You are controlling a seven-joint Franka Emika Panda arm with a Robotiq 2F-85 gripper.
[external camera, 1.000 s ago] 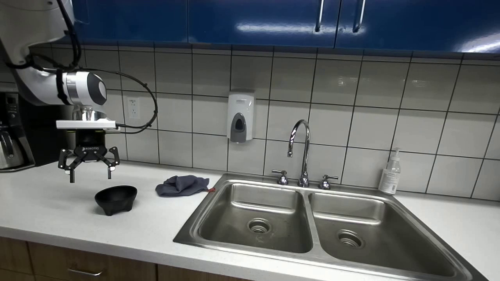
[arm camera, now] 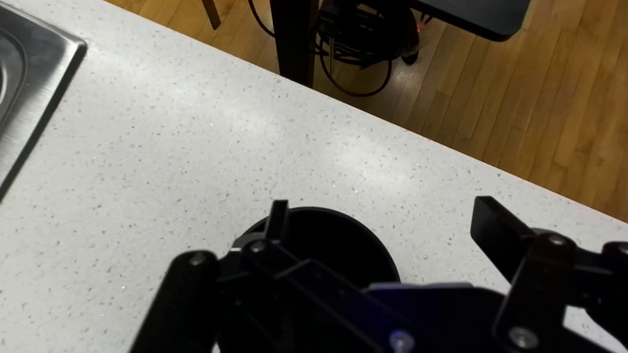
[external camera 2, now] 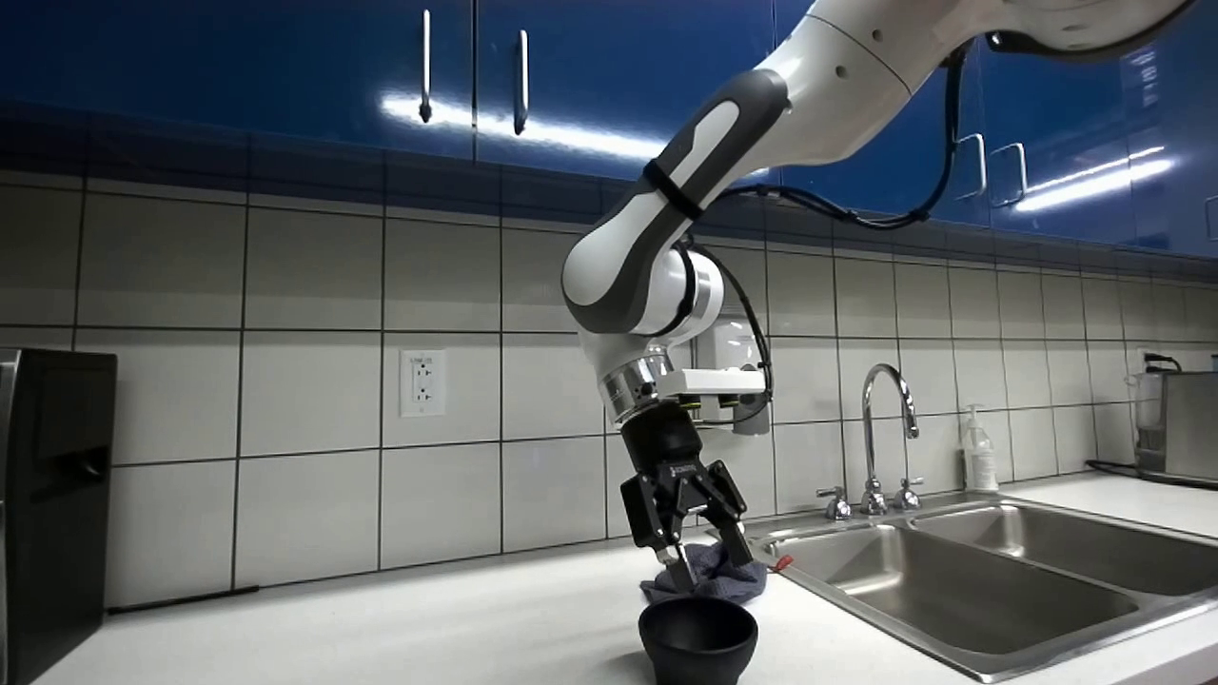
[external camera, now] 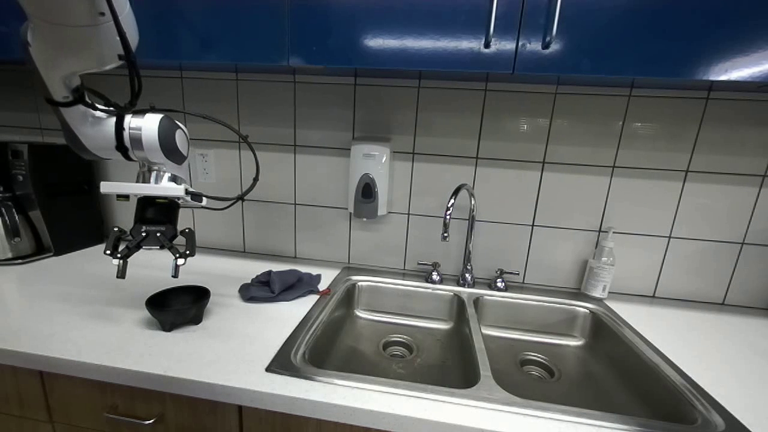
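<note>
A black bowl (external camera: 177, 308) on short feet stands upright on the white counter, left of the sink. Above it and a little to the left in exterior view 1 hangs my gripper (external camera: 149, 270), open and pointing down, with nothing between its fingers. The wrist view has the bowl (arm camera: 344, 241) partly hidden behind the left finger (arm camera: 276, 220), while the right finger (arm camera: 494, 226) is over bare counter. A crumpled grey cloth (external camera: 281, 285) lies between the bowl and the sink; in exterior view 2 the cloth (external camera 2: 714, 575) shows behind the fingertips.
A double steel sink (external camera: 476, 345) with a tall faucet (external camera: 468, 237) takes up the right side. A soap bottle (external camera: 599, 270) stands behind it. At the far left is a coffee maker (external camera: 50, 201). Counter around the bowl is clear; the front edge is close by.
My arm and gripper have shifted slightly to the right in exterior view 1, closer to above the bowl. The gripper stays open. Bowl and cloth have not moved.
</note>
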